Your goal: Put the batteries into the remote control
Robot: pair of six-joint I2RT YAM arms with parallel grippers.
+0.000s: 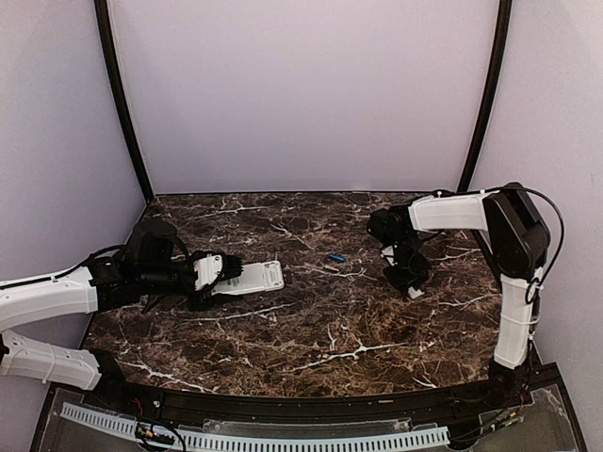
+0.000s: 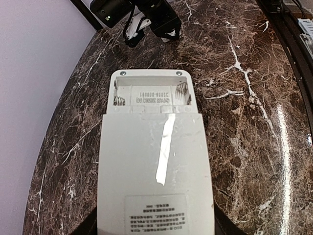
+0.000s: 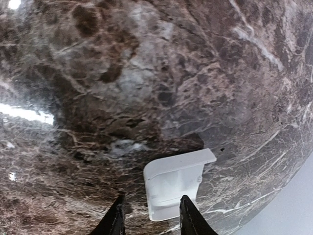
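My left gripper [image 1: 232, 271] is shut on the white remote control [image 2: 156, 161], one finger on each side. The remote is held above the table, and its battery compartment [image 2: 149, 93] faces the camera, empty with its springs showing. The white battery cover [image 3: 176, 188] lies on the marble table at the right. Just over it my right gripper stands open, its fingers apart and not closed on the cover. A blue battery [image 1: 336, 258] rests mid-table. Close to it is a second, thin battery [image 1: 331, 268], hard to make out against the stone.
Dark veined marble [image 1: 320, 325] spreads clear across the front and middle of the table. Pale walls [image 1: 301, 94] enclose the back and sides. A dark rail [image 1: 311, 403] runs along the front edge.
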